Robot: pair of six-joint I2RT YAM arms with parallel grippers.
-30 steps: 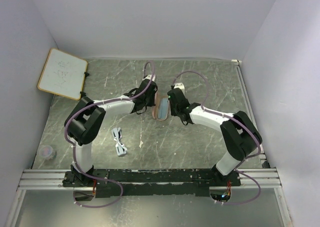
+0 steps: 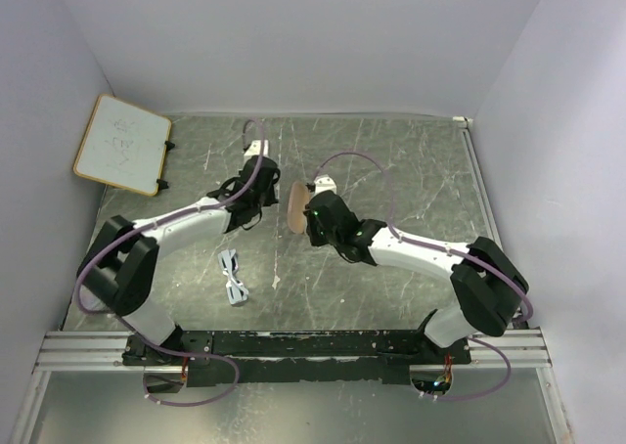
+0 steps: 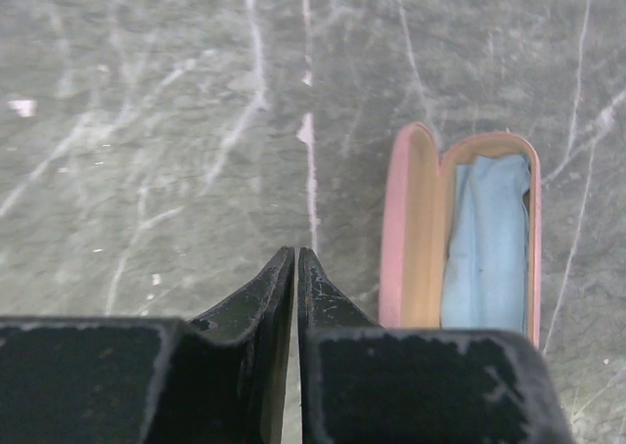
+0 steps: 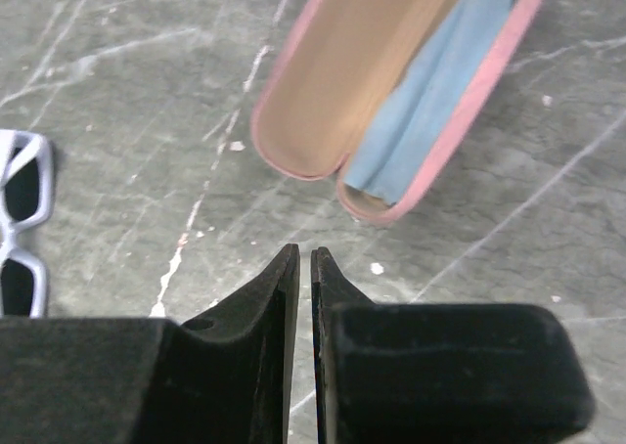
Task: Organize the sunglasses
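White sunglasses (image 2: 234,278) with dark lenses lie on the table at left of centre; in the right wrist view part of the sunglasses (image 4: 22,224) shows at the left edge. A pink case (image 3: 394,234) with tan lining lies opened flat-side up, a folded blue cloth (image 3: 489,239) in one half. Left of the case, my left gripper is open with a narrow gap and nothing in it. My right gripper is slightly open and empty, close to the case's near end; in the top view its arm covers the cloth half.
A small whiteboard (image 2: 123,144) leans at the back left. A clear round container (image 2: 91,299) sits at the left front, partly behind the left arm. Bare table lies at the right and front centre.
The left arm has pulled away leftward from the case. My right gripper has moved left and slightly toward the front, and the case has shifted a little left.
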